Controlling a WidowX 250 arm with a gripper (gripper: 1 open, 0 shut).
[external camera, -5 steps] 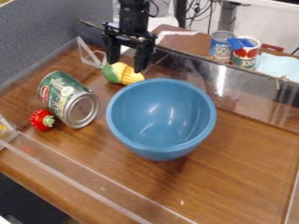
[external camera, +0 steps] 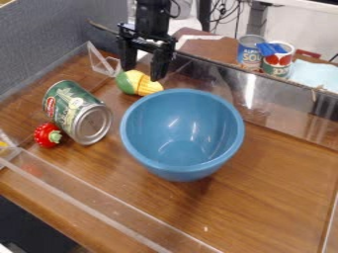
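Note:
My black gripper hangs over the back of the wooden tray, open, its fingers just above a yellow and green toy corn lying on its side. A large blue bowl sits at the centre. Left of it a green can lies tipped on its side, with a small red toy strawberry beside it.
Clear walls bound the tray. Outside at the back right stand two cans near a pale blue cloth. The tray's front and right floor is bare.

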